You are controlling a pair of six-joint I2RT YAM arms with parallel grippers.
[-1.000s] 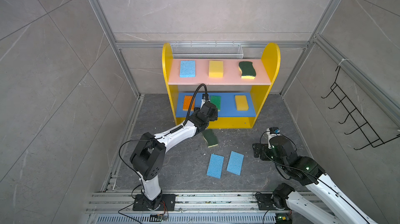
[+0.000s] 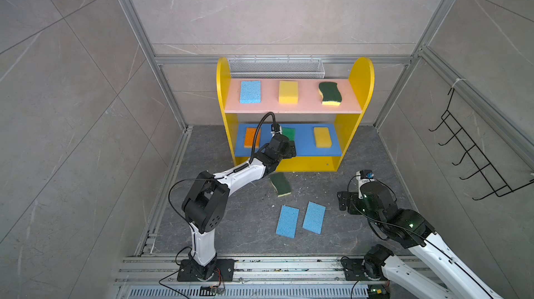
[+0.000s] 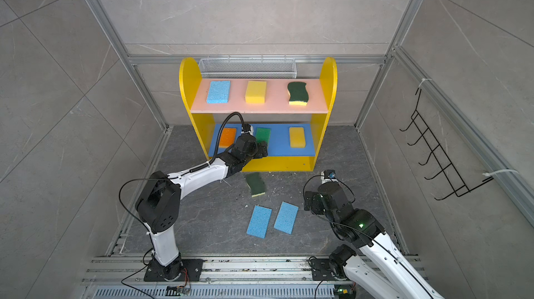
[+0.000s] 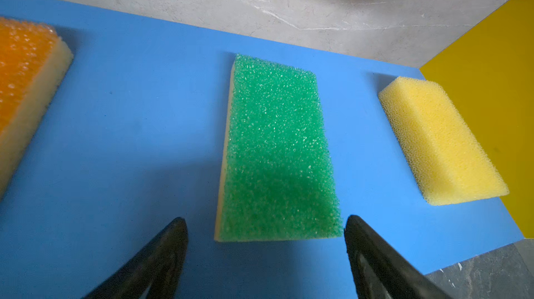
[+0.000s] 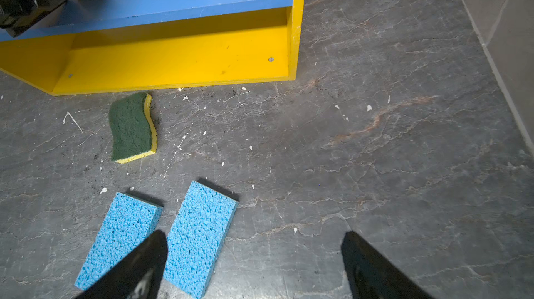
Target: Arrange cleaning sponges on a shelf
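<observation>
A green sponge (image 4: 278,148) lies flat on the blue lower shelf (image 4: 139,87). At its near end my left gripper stands open, a finger off each side, nothing gripped. The orange sponge (image 4: 16,71) is to its left and a yellow sponge (image 4: 445,143) to its right. On the pink upper shelf (image 2: 269,104) rest a blue sponge (image 2: 250,92), a yellow block (image 2: 288,92) and a dark green wavy sponge (image 2: 329,92). My right gripper is open and empty above the floor, right of two blue sponges (image 5: 119,237).
Another dark green sponge (image 5: 130,126) lies on the floor before the shelf unit's yellow base (image 5: 183,54). A wire basket (image 2: 278,68) sits behind the unit, and a black hook rack (image 2: 472,148) hangs on the right wall. Floor to the right is clear.
The left arm has shifted slightly to the right, its gripper now covering more of the green sponge's near end in the top left view. The right arm and all sponges look unmoved.
</observation>
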